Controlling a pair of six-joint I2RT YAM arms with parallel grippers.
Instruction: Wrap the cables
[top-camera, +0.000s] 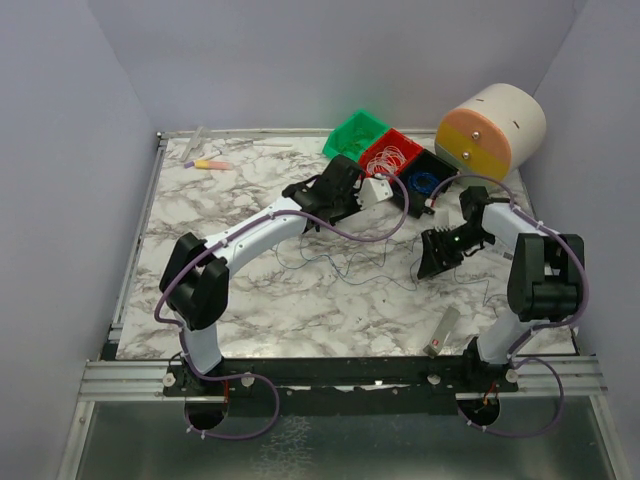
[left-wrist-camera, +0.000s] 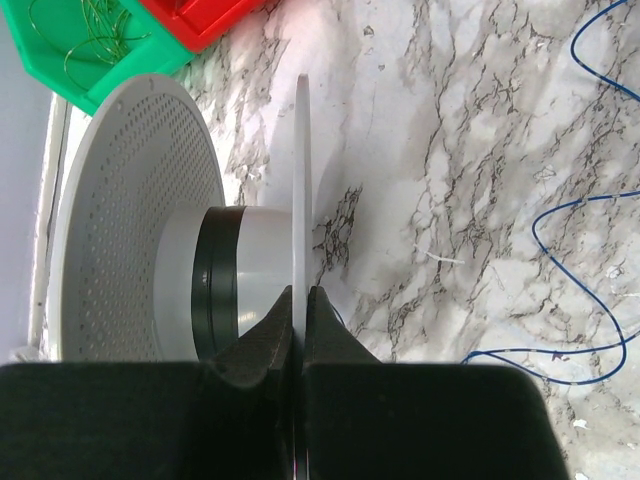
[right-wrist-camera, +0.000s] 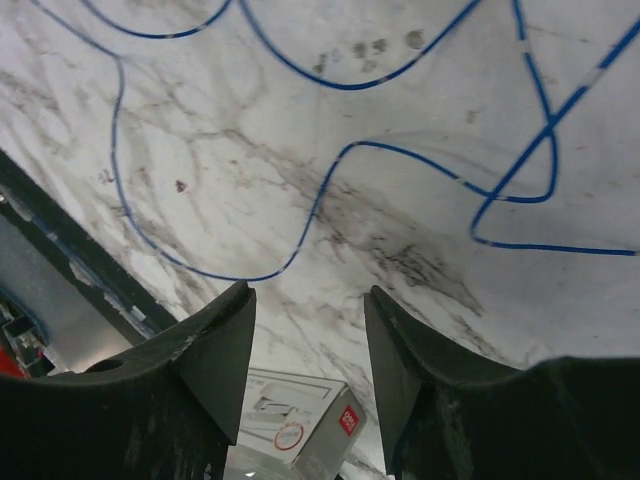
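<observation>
My left gripper is shut on the thin rim of a white spool (left-wrist-camera: 140, 230), which has a perforated disc and a dark band round its core. In the top view, the spool (top-camera: 376, 192) is near the middle back of the table. A thin blue cable lies in loose bends on the marble top; parts of it (left-wrist-camera: 575, 280) also show in the left wrist view. Above the cable, my right gripper is part open with nothing between its fingers. One bend passes by its left fingertip, seemingly below it.
Green (top-camera: 356, 133), red (top-camera: 403, 143) and black (top-camera: 428, 171) bins stand at the back, the red and black ones holding coiled cables. A large cream drum (top-camera: 510, 120) fills the back right. A pale grey box (top-camera: 442, 330) lies near the front edge. The left tabletop is mostly clear.
</observation>
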